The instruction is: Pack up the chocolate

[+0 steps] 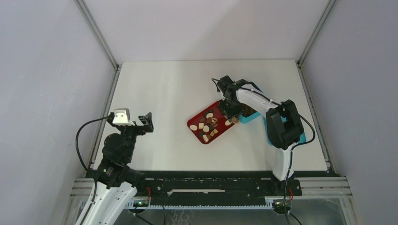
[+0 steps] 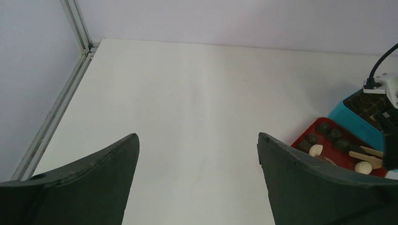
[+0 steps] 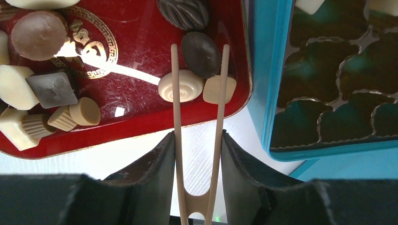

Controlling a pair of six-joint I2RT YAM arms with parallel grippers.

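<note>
Assorted chocolates lie on the red tray at the table's centre. In the right wrist view my right gripper grips a pair of beige tongs, part open, its two tips over the tray's corner around a dark oval chocolate, a white oval and a tan square; whether they touch any is unclear. Beside the tray is a blue box with a moulded insert, some white pieces at its top. My left gripper stands open and empty at the table's left.
A second blue object lies under the right arm. The table's left and back are clear. White walls bound the table.
</note>
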